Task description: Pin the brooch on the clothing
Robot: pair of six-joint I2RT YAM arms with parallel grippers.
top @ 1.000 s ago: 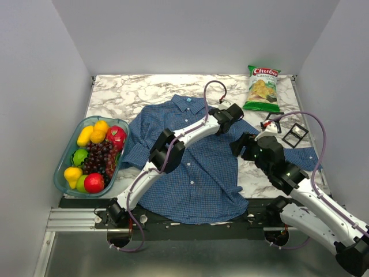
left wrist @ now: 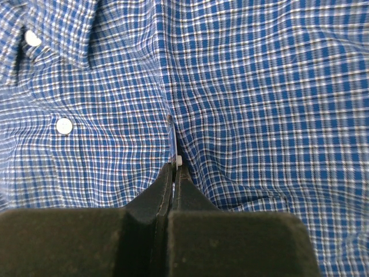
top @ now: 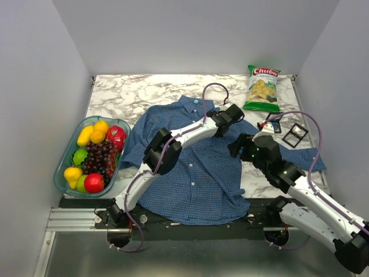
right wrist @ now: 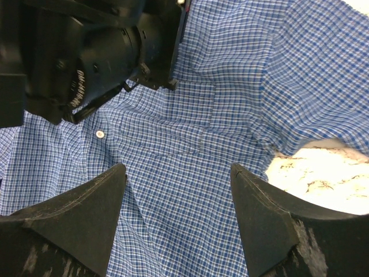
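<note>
The blue checked shirt (top: 190, 173) lies spread on the table with its collar toward the back. My left gripper is shut, its tips down at the cloth just right of the button row. From between its fingertips sticks a thin strip seen edge-on, apparently the brooch (left wrist: 172, 137), with a small white bit beside it. The cloth is bunched in folds around it; whether a pin passes through it cannot be told. Over the shirt's right side, my right gripper is open, nothing between its fingers.
A blue-green basket (top: 62, 151) of fruit stands at the left. A green chip bag (top: 263, 89) and small dark frames (top: 296, 135) lie at the right back. The left gripper's body (right wrist: 98, 57) is close in the right wrist view.
The shirt has shifted slightly to the right, collar and sleeve included. My left gripper has moved only a little. The right arm has edged slightly to the left.
</note>
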